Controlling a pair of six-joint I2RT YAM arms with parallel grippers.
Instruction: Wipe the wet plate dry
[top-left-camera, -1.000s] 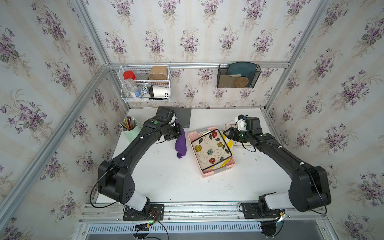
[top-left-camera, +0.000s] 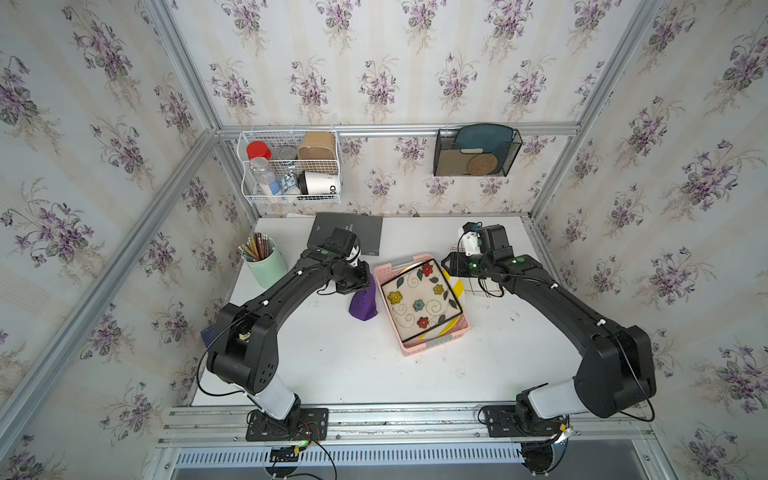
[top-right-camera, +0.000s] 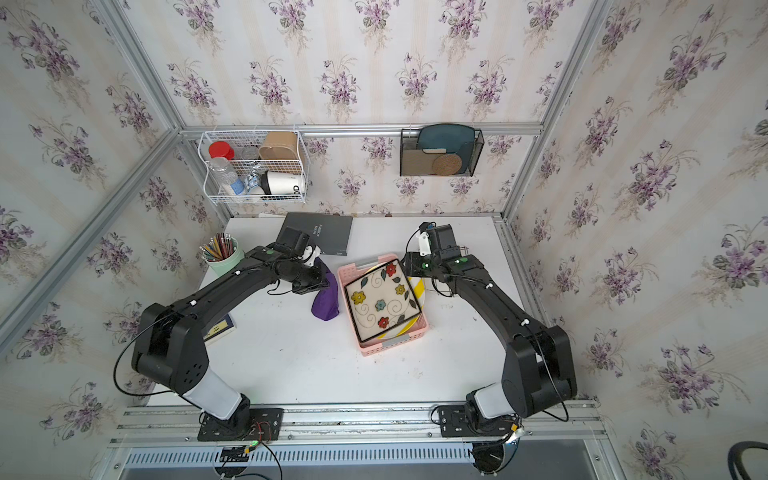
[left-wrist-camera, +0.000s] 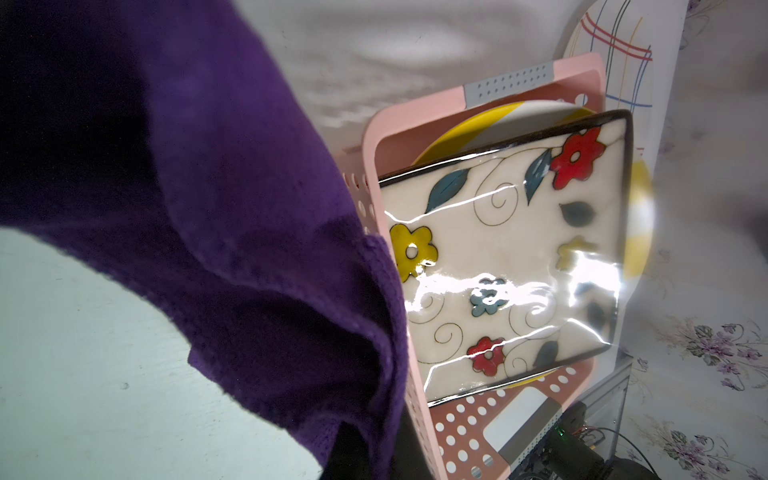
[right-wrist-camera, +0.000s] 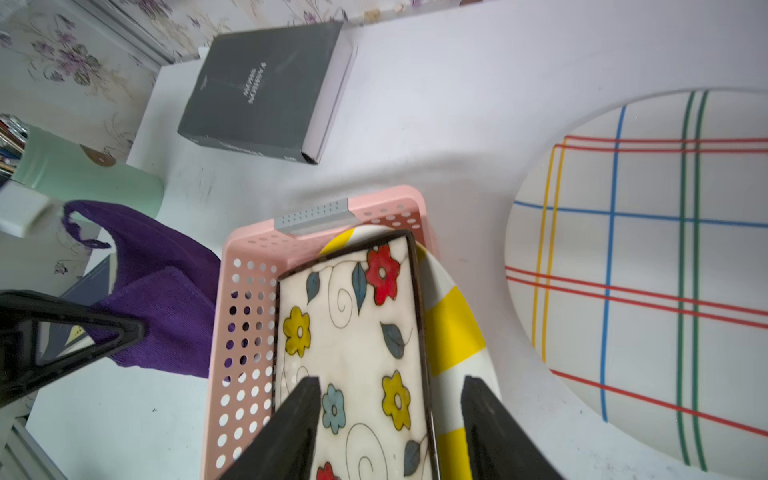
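Observation:
The square floral plate (top-left-camera: 420, 300) lies on a yellow and white plate in a pink perforated basket; glossy glints show on it in the left wrist view. A purple cloth (top-left-camera: 362, 304) hangs from my left gripper (top-left-camera: 352, 276), shut on it, just left of the basket and reaching down toward the table. My right gripper (top-left-camera: 452, 264) is above the plate's back right edge, its fingers apart with nothing between them in the right wrist view.
A checked plate (right-wrist-camera: 640, 240) lies right of the basket. A dark grey box (top-left-camera: 344, 233) is at the back, a green utensil holder (top-left-camera: 266, 272) at the left. The table's front (top-left-camera: 344, 368) is clear.
My right gripper moved slightly away from the viewer. My left gripper has lowered slightly toward the front right, the cloth with it.

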